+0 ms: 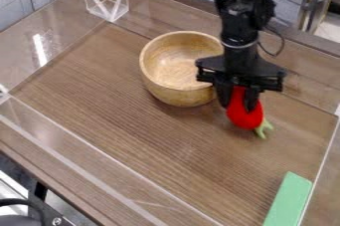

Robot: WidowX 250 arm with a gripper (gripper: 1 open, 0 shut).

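Note:
The black gripper hangs over a red object with a pale green tip, at the right of the wooden table. The red object is at the fingers and partly hidden by them; whether they hold it is unclear. A tan wooden bowl sits just left of the gripper.
A green rectangular block lies at the front right. A clear acrylic V-shaped stand is at the back left. The table's left and front middle are clear.

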